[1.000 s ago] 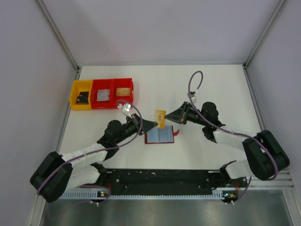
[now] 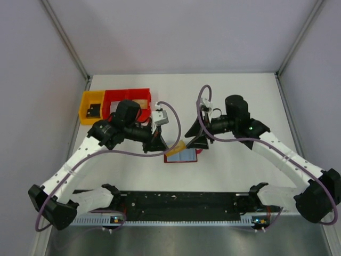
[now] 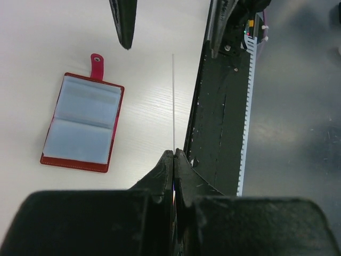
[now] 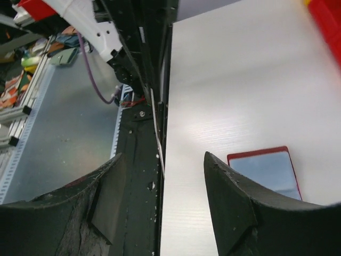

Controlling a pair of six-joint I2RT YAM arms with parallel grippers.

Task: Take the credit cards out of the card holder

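Note:
A gold card slants above the card holder, its near end pinched in my left gripper. In the left wrist view the card is edge-on, a thin upright line rising from the closed fingertips. My right gripper is open close to the card's far end. The right wrist view puts the card's edge in line with the gap between the right fingers; whether they touch it, I cannot tell. Open flat on the table lies the red-edged card holder, with pale clear pockets and a red strap.
At the back left stand a yellow bin with a dark item and a red bin with a pale item and a gold one. Black equipment runs along the front edge. The table's back right is clear.
The card, held by the left gripper throughout, has turned from upright to a flatter slant.

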